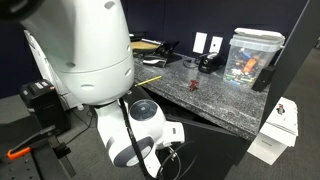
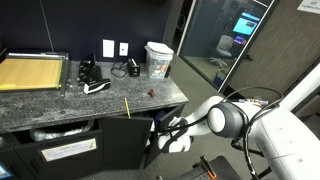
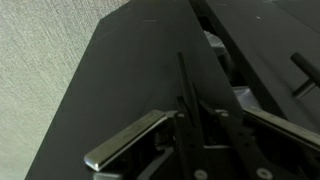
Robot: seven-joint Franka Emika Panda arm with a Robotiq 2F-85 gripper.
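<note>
A black panel [image 3: 130, 70] with a slim bar handle [image 3: 183, 72] fills much of the wrist view. My gripper is shut on the handle, its fingers close together at the bar's lower end. Beside the panel's right edge runs a gap, with pale objects [image 3: 216, 44] showing inside it. In exterior view 1 the white arm [image 1: 145, 125] reaches down in front of the dark cabinet, and its own body hides the fingertips. In exterior view 2 the arm [image 2: 200, 122] comes in from the right, low beside the cabinet front [image 2: 122, 145].
Across the gap is another dark front with its own bar handle [image 3: 305, 70]. Above the cabinet, the grey countertop [image 1: 200, 100] carries a plastic tub [image 1: 250, 60] and a small red item [image 1: 193, 86]. A white box [image 1: 275, 135] is to the right. Carpet [image 3: 40, 60] lies beside the panel.
</note>
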